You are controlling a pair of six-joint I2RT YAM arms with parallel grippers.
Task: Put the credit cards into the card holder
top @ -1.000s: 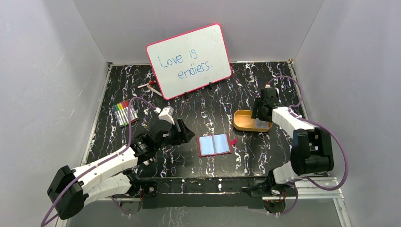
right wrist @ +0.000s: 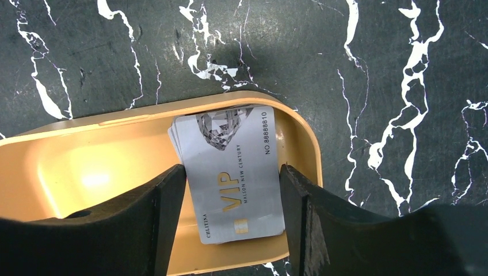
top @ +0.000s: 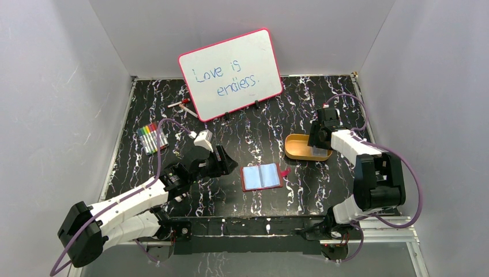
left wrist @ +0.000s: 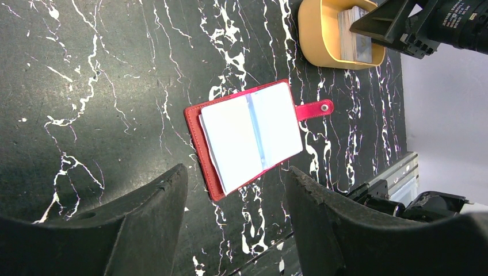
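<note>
The opened red card holder point(left wrist: 192, 126), with clear sleeves point(left wrist: 230, 146), lies flat on the table in the left wrist view, its snap strap pointing right. Over it, my left gripper is open and empty. A stack of silver VIP cards point(right wrist: 233, 190) rests at one end of the yellow tray point(right wrist: 299, 123). My right gripper is at the tray, open, with one finger point(right wrist: 164, 198) and the other point(right wrist: 296, 198) on either side of the stack. Their tips are close to the card edges; whether they touch is hard to tell.
A whiteboard point(top: 230, 75) with writing stands at the back. Colored markers point(top: 153, 138) lie at the left, and loose pens point(top: 187, 109) lie by the board. Bare table separates the holder from the tray.
My right gripper has shifted slightly downward over the tray. The left arm, the card holder and the tray have stayed put.
</note>
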